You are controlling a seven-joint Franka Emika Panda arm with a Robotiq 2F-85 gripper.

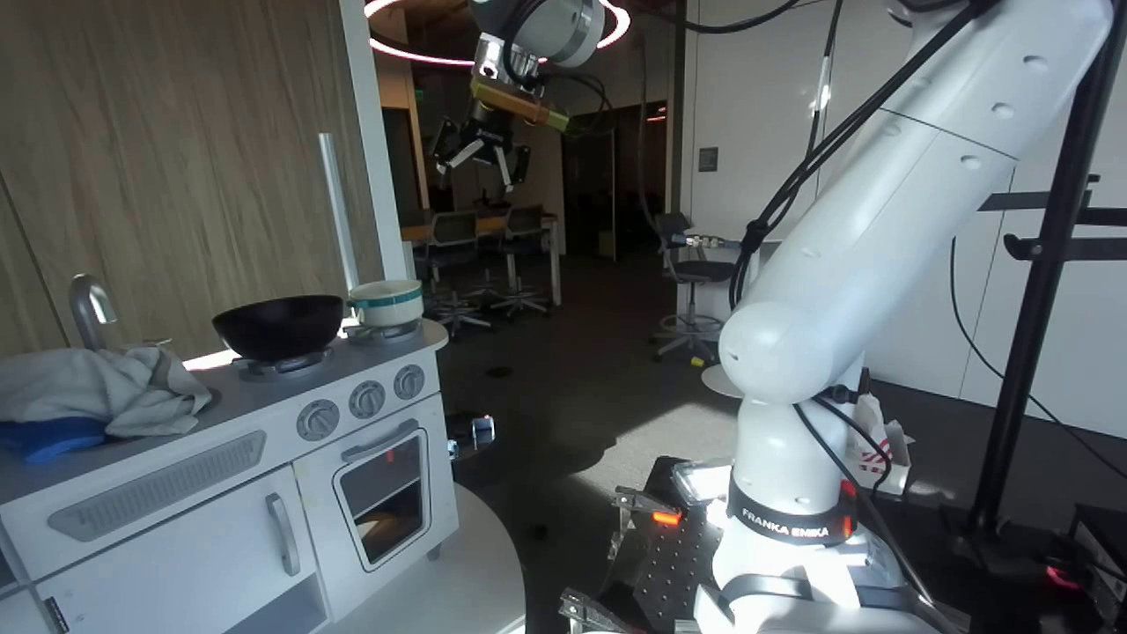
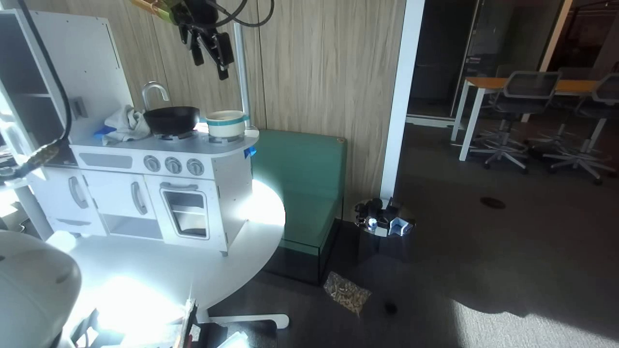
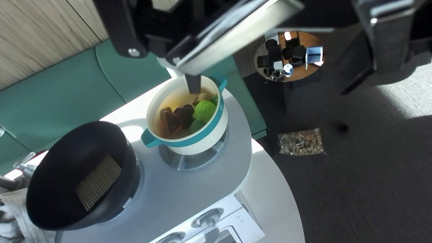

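My gripper hangs in the air, well above the toy stove, its fingers apart and nothing between them. In the wrist view its dark fingers stand far from each other across the top. A cream pot with a teal rim sits on the right burner, holding a bright green piece and dark brown pieces. On the neighbouring burner rests a black pan with a ribbed tan piece inside. The exterior views hide what both vessels hold.
A crumpled cloth lies by the faucet at the stove's left. Knobs line the stove front. Behind stands a green bench. A bag lies on the floor. Air around the gripper is free.
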